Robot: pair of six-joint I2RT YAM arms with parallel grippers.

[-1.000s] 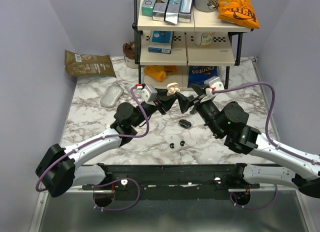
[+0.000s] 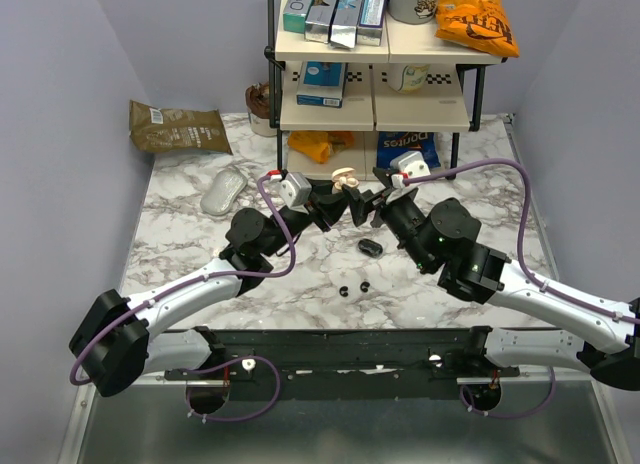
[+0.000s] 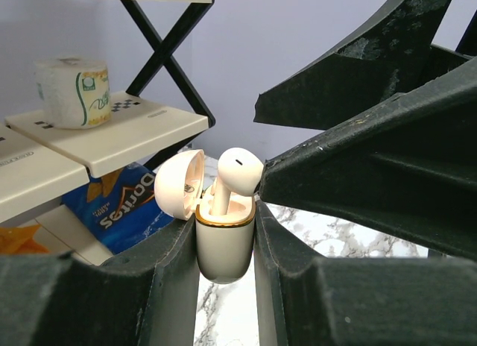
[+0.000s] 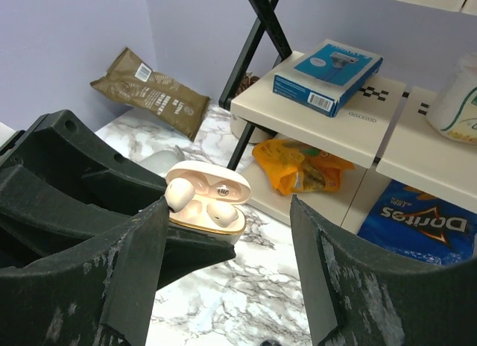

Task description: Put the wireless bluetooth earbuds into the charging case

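The white charging case (image 3: 223,249) is held upright, lid (image 3: 177,185) raised, with my left gripper (image 2: 332,196) shut on it. One earbud (image 3: 238,171) stands tilted in the case, its stem partly in and its head proud of the rim. In the right wrist view, a second earbud (image 4: 222,212) sits lower in the other slot. My right gripper (image 2: 368,192) is open just to the right of the case. In the left wrist view, the tip of its nearer finger (image 3: 350,163) meets the side of the raised earbud's head; whether it presses cannot be told.
Behind the hands stands a shelf (image 2: 330,119) with boxes and bags. A dark oval object (image 2: 370,248) and two small black pieces (image 2: 344,291) lie on the marble table (image 2: 250,309). A clear tray (image 2: 223,192) is at left, near a brown bag (image 2: 180,129).
My right gripper has come left. That earbud's head has turned slightly and moved left a little. The left gripper and case hold nearly still.
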